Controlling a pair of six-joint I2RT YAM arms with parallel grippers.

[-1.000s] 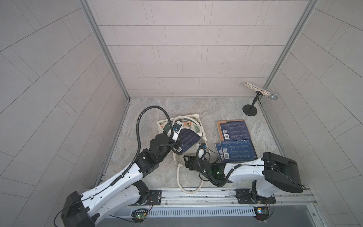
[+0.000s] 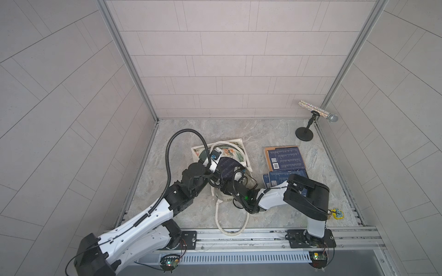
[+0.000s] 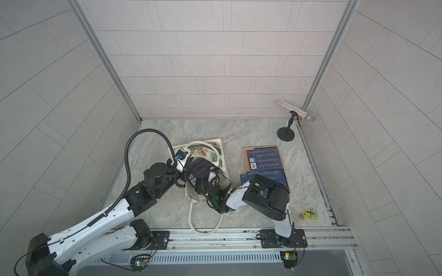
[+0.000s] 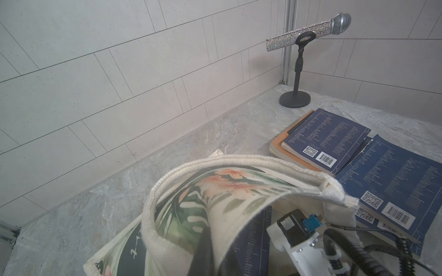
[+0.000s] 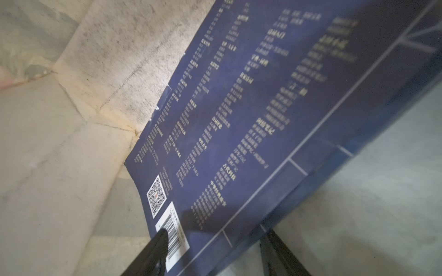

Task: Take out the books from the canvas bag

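Note:
The canvas bag lies on the table with its mouth toward the front; in the left wrist view its flowered canvas is lifted into an arch. My left gripper is shut on the canvas bag's raised edge. Inside the bag, a dark blue book lies tilted, its barcode corner toward the right gripper. My right gripper is part open at the bag's mouth, its fingers on either side of the book's near corner. Whether they touch the book cannot be told. From above, the right arm partly covers this book.
To the bag's right lie more blue books, stacked and overlapping. A microphone on a black stand is at the back right. A small yellow object rests at the front right. The back left table is clear.
My right gripper has moved left and farther back, into the bag's mouth by the book. The left arm and the bag look unmoved.

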